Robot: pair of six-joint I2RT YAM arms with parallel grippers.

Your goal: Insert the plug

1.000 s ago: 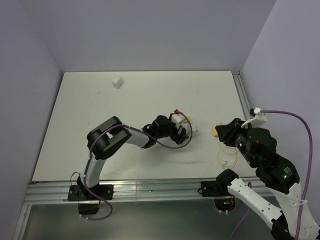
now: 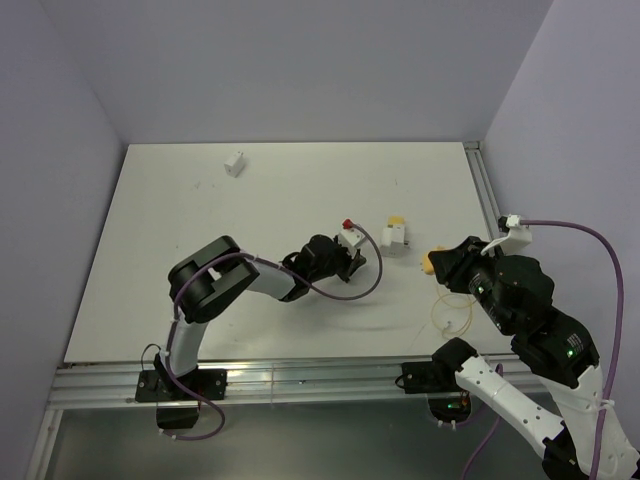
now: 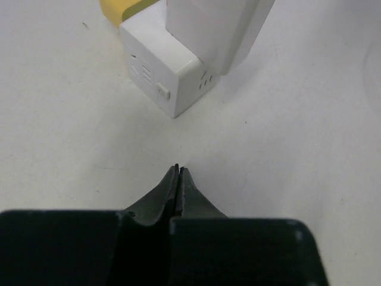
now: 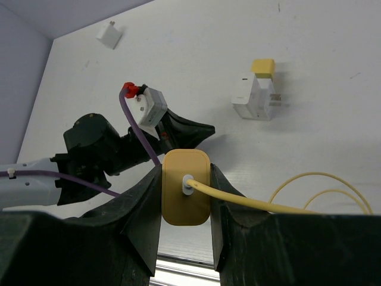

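Note:
My right gripper is closed around a yellow plug body (image 4: 186,161), whose yellow cable (image 4: 250,204) comes out toward me; its far side is hidden. A white socket block (image 3: 161,59) with slots and a small switch lies on the table, with a white adapter (image 3: 208,30) against it and a yellow piece (image 3: 122,9) at its far end. Metal prongs (image 4: 275,100) stick out at the block's side in the right wrist view. My left gripper is shut, nothing between its tips, on the near side of the block and apart from it.
Another white adapter (image 2: 235,164) lies alone at the back left. The yellow cable (image 2: 452,318) loops on the table near my right arm. Walls stand on both sides and at the back. Much of the white table (image 2: 180,250) is bare.
The socket block, with its adapter and yellow piece, has shifted right and away from me. The fingers of my left gripper missed the socket block and closed on nothing. My left gripper has drawn back slightly left. The loose yellow cable has swung; my right arm looks nearly still.

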